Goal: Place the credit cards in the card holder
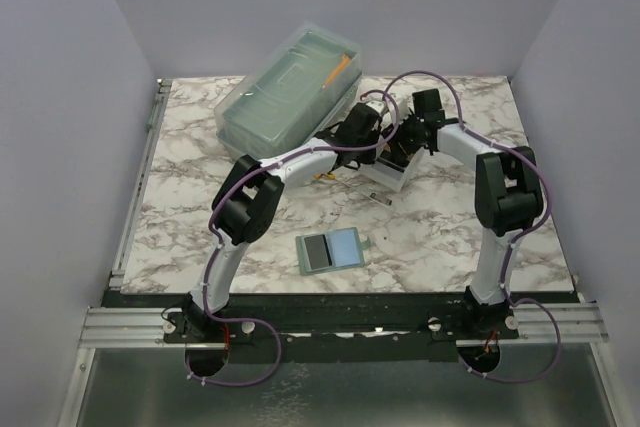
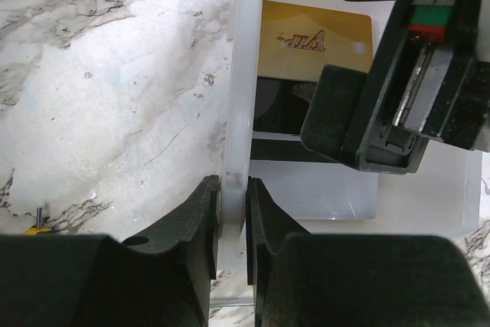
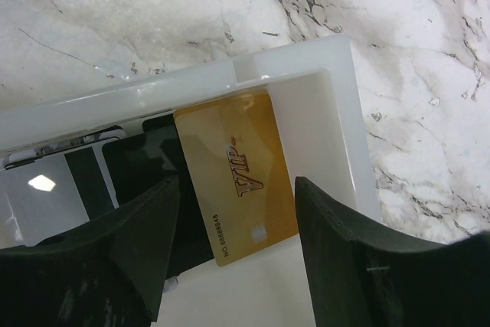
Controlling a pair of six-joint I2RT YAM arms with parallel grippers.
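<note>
A gold VIP card [image 3: 239,166], a black card [image 3: 157,155] and a silver card [image 2: 321,189] lie flat and overlapping in a white open box [image 2: 429,204]. My left gripper is shut on the box's side wall. Over the gold card, my right gripper stands open, its fingers [image 3: 159,216] spread with nothing between them. From the left wrist view, part of it covers the right ends of the black and gold cards. An unfolded blue-green card holder [image 1: 332,250] rests on the table in front.
A large lidded clear green box [image 1: 290,87] stands behind my left arm. A small yellow-handled tool [image 1: 325,177] and a small rod [image 1: 380,199] lie before the white box. Marble table is bare around the card holder.
</note>
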